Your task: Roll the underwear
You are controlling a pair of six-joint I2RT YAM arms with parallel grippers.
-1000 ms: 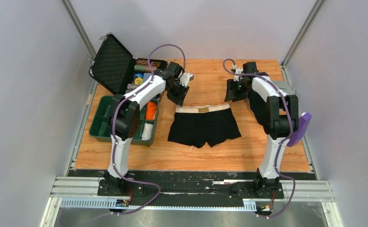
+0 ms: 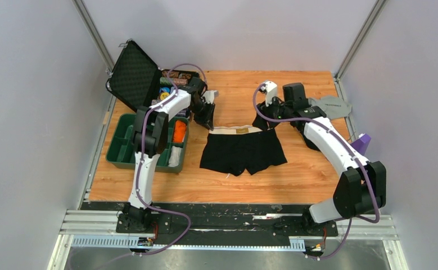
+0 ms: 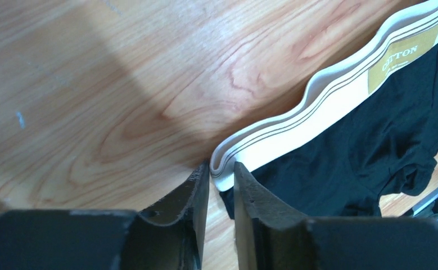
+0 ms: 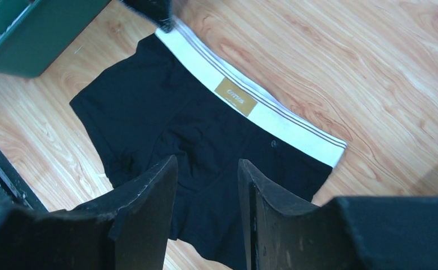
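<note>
Black underwear lies flat, its white waistband with a gold label toward the back. My left gripper is at the waistband's left end; in the left wrist view its fingertips stand slightly apart around that folded white corner. My right gripper hangs over the waistband's right part; in the right wrist view its fingers are apart above the black fabric, holding nothing.
A green divided box with rolled cloths stands at the left, an open black case behind it. Grey and dark items lie at the back right. The table front is clear.
My left gripper has come down to the waistband's left corner. My right arm has swung inward, bringing its gripper from the back right to over the waistband's right part.
</note>
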